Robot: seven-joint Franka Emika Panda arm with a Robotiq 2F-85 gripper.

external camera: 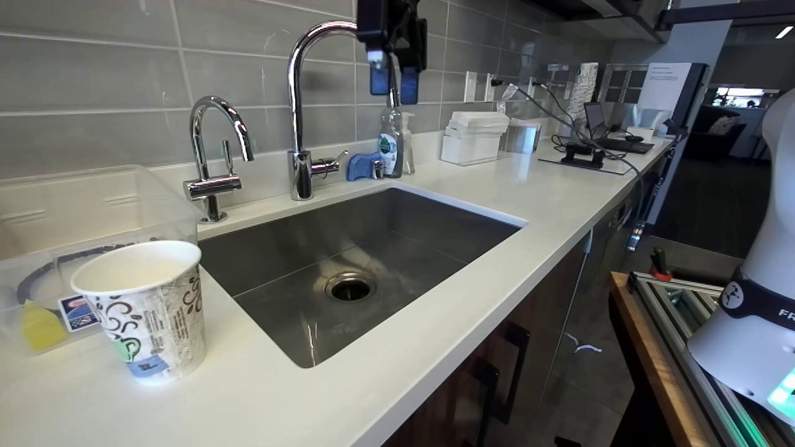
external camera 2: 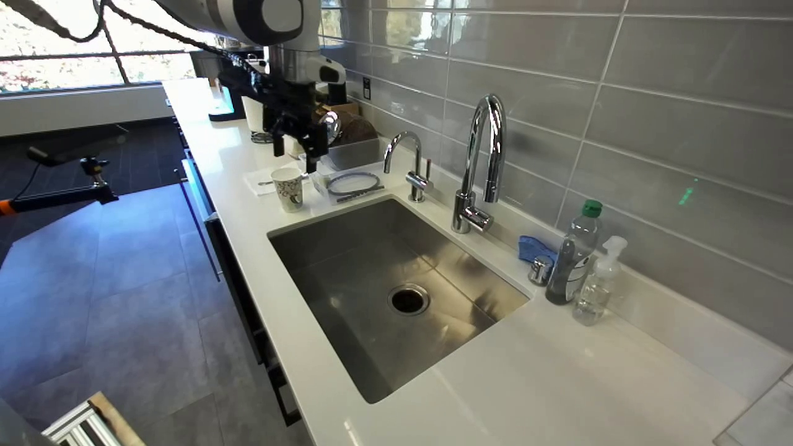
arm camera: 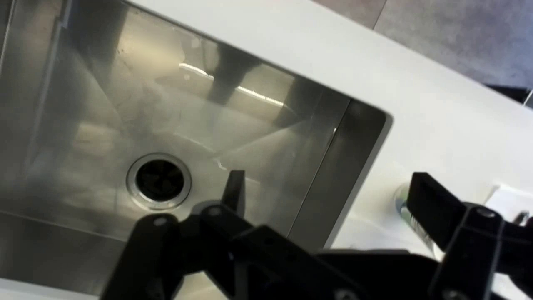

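Note:
My gripper [external camera: 394, 88] hangs at the top of exterior view 1, its blue-lit fingers apart with nothing between them. In the wrist view the gripper is open, over the sink's edge and the counter. A patterned paper cup [external camera: 145, 316] stands upright on the counter left of the sink; the same cup [external camera 2: 288, 189] appears below the arm in exterior view 2, apart from the fingers. One finger hides most of the cup [arm camera: 413, 217] in the wrist view. The steel sink [external camera: 298, 261] is empty, its drain [arm camera: 160, 181] open.
A tall faucet [external camera 2: 476, 163] and a smaller faucet [external camera 2: 412, 167] rise behind the sink. Near the wall stand a soap bottle [external camera 2: 572, 256], a pump bottle [external camera 2: 595, 290] and a blue sponge [external camera 2: 535, 248]. A clear bin [external camera: 97, 201] sits by the cup. The front counter is bare.

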